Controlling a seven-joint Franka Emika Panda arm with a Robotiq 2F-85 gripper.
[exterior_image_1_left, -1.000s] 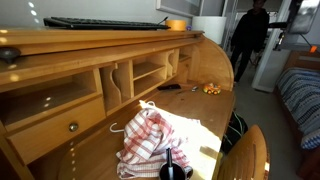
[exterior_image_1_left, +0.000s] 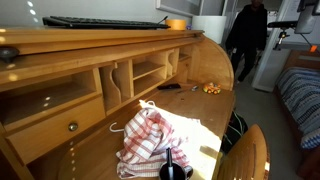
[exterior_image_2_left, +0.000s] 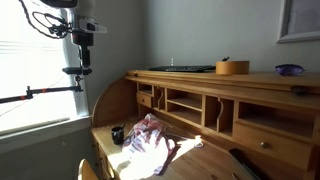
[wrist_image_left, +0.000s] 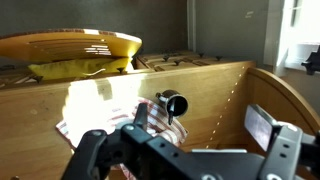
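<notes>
A red-and-white checked cloth (exterior_image_1_left: 150, 138) lies crumpled on the wooden desk. Beside it stands a dark mug (exterior_image_1_left: 178, 173), with a dark handle-like piece sticking up there. In the wrist view the mug (wrist_image_left: 180, 104) sits near the desk's edge, against the cloth (wrist_image_left: 80, 128). My gripper is at the bottom of that view, its dark fingers spread wide with nothing seen held between them. From the second exterior view, the arm and gripper hang high at the left, well above the desk and apart from the mug (exterior_image_2_left: 118, 135) and cloth (exterior_image_2_left: 148, 140).
The desk's hutch (exterior_image_1_left: 110, 85) has cubbyholes and drawers, with a keyboard (exterior_image_1_left: 100, 22) on top. Small colourful items (exterior_image_1_left: 211, 88) lie at the far end. A wooden chair (exterior_image_1_left: 247, 155) stands close to the front edge. Bare desk lies beyond the cloth.
Cloth, mug and desk items stay put. In the background the standing person has shifted slightly.
</notes>
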